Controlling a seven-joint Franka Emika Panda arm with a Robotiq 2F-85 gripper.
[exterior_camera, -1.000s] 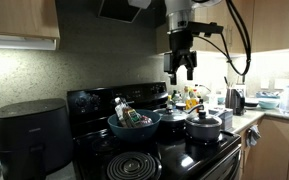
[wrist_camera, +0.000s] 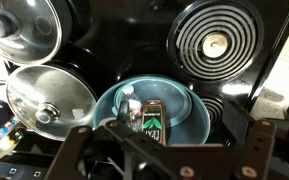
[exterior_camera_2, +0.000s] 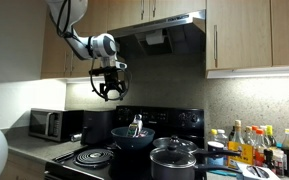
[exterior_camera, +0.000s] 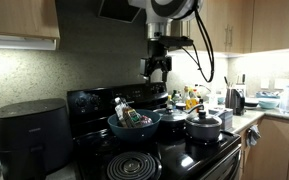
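High over the stove hangs my gripper [exterior_camera: 156, 70], its two fingers spread apart with nothing visible between them. Well below it, a blue-teal pan [exterior_camera: 133, 130] stands on the stovetop. Inside the pan lie a bottle with a dark green label [wrist_camera: 153, 122] and a clear bottle [wrist_camera: 129, 106], seen from above in the wrist view. The gripper touches neither the pan nor its contents. Dark parts of the gripper cover the bottom of the wrist view and hide the pan's near edge.
Lidded pots [exterior_camera: 203, 124] occupy the stove's right side. A bare coil burner [wrist_camera: 215, 42] lies beside the pan. A black air fryer [exterior_camera: 32, 138] stands at the left. Several bottles [exterior_camera_2: 259, 142] crowd the far counter. Above the stove is the range hood [exterior_camera_2: 162, 45].
In exterior view 1 the arm and gripper have shifted left and slightly up, closer to above the pan. The pan, bottles and pots have stayed put.
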